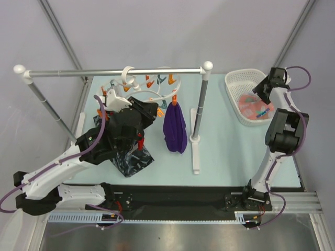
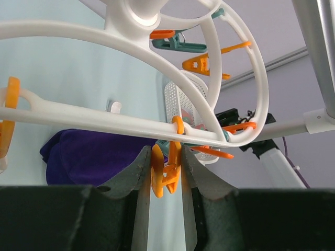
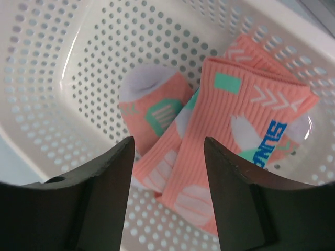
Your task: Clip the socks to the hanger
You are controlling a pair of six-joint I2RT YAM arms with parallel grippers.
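Observation:
A white round clip hanger (image 2: 94, 117) hangs from the rack. My left gripper is shut on one of its orange clips (image 2: 157, 178). A purple sock (image 1: 175, 128) and a dark patterned sock (image 1: 131, 162) hang below the hanger. At the right, my right gripper is open over the white basket (image 1: 234, 78), nothing seen between its fingers. Pink socks (image 3: 235, 104) with white and green patches lie in the basket, below those fingers.
The rack's right post (image 1: 200, 104) and white foot (image 1: 195, 157) stand between the hanger and basket. The table (image 1: 225, 151) is bare in front of the basket.

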